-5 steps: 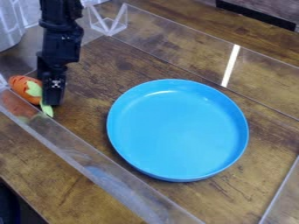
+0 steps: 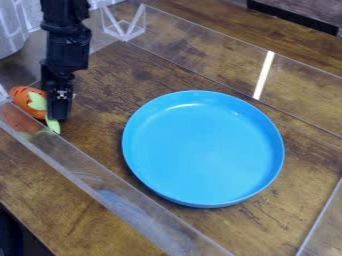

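My black gripper [image 2: 56,92] reaches down from the top left, its tip low against an orange carrot-like object [image 2: 27,98] with pale green parts, at the left edge behind a clear wall. Its fingers are dark and overlap the object, so whether they grasp it is hard to tell. A large blue plate [image 2: 202,148] lies on the wooden surface to the right.
Clear plastic walls [image 2: 127,205] border the area on the left, back and right. Bare wood [image 2: 160,65] lies behind the plate and between it and the gripper. A white strip [image 2: 263,75] is at the back right.
The gripper has shifted very slightly at the orange object; the plate is unmoved.
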